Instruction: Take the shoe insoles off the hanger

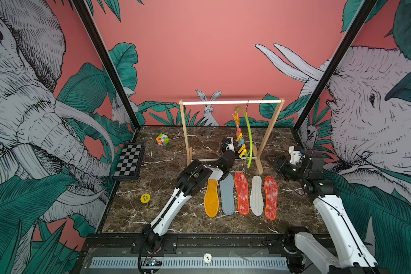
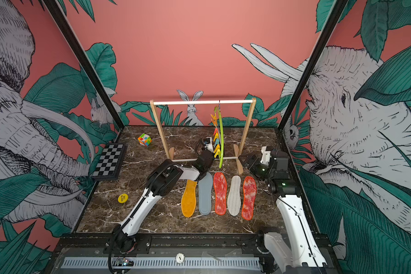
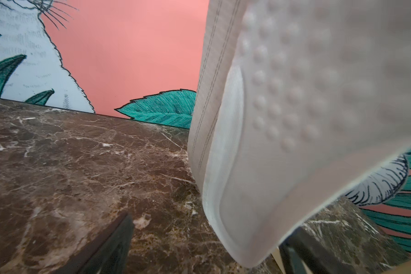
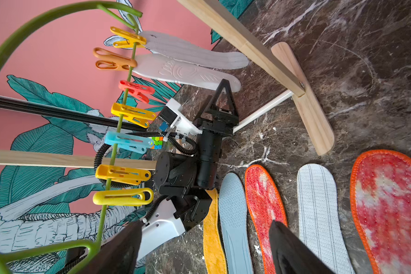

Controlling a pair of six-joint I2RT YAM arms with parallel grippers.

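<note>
A green clip hanger (image 4: 102, 214) with coloured pegs hangs from a wooden rack (image 1: 228, 101). In the right wrist view two pale insoles (image 4: 182, 73) hang from the far pegs. My left gripper stands open around the lower end of a pale insole (image 3: 278, 137), filling the right of its wrist view. My right gripper is part open at the right of the rack, with nothing between its fingertips. Five insoles lie in a row at the front: yellow (image 1: 211, 201), blue (image 1: 227, 196), red (image 1: 242, 196), white (image 1: 256, 198) and red (image 1: 271, 198).
A checkerboard (image 1: 127, 160) lies at the left, with a puzzle cube (image 1: 162, 139) behind it and a yellow disc (image 1: 145, 197) in front. The table's back left and front left are mostly clear.
</note>
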